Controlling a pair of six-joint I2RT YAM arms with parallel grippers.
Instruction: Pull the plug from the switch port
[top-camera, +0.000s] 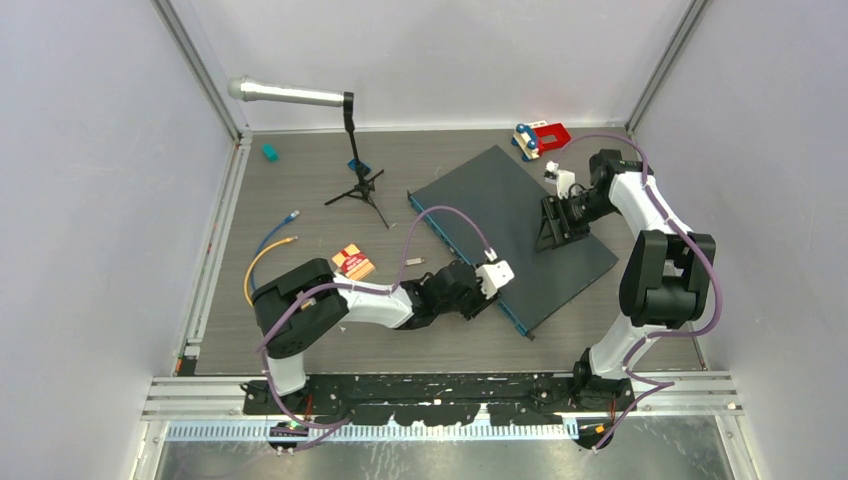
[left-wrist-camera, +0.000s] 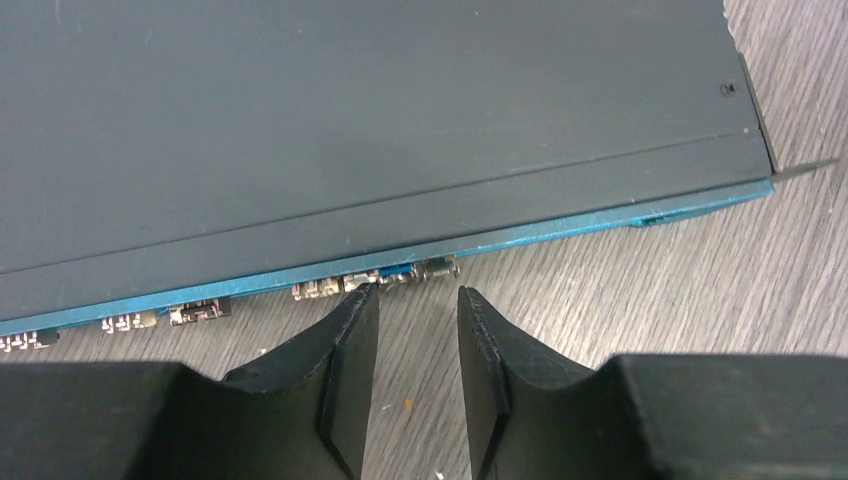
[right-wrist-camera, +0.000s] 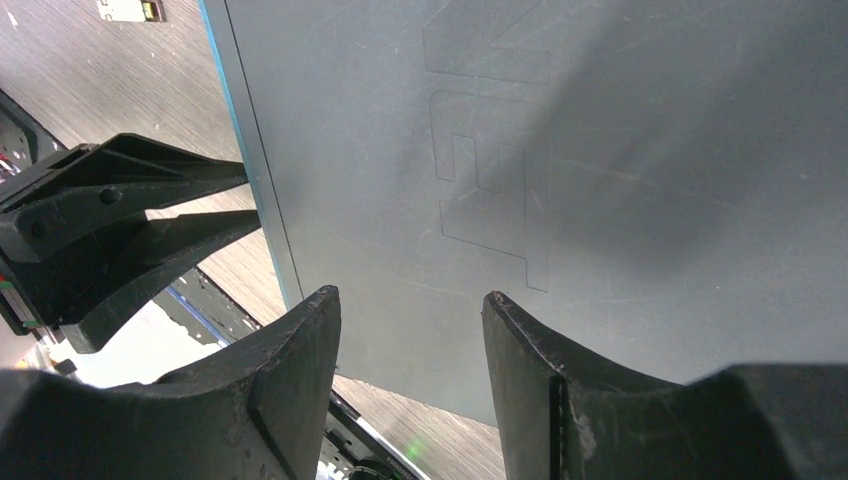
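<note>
The dark switch (top-camera: 520, 230) lies diagonally on the table, its blue front edge facing lower left, with several metal ports (left-wrist-camera: 320, 287) along it in the left wrist view. My left gripper is at that edge, part open, its fingertips just in front of the port row; whether a plug is among the metal pieces there I cannot tell. My right gripper is over the switch's top, part open with nothing between its fingers.
A microphone on a stand (top-camera: 285, 95), blue (top-camera: 275, 230) and yellow (top-camera: 262, 255) cables, an orange card (top-camera: 353, 260) and a small metal piece (top-camera: 414, 261) lie left of the switch. A red toy (top-camera: 551, 137) is behind it.
</note>
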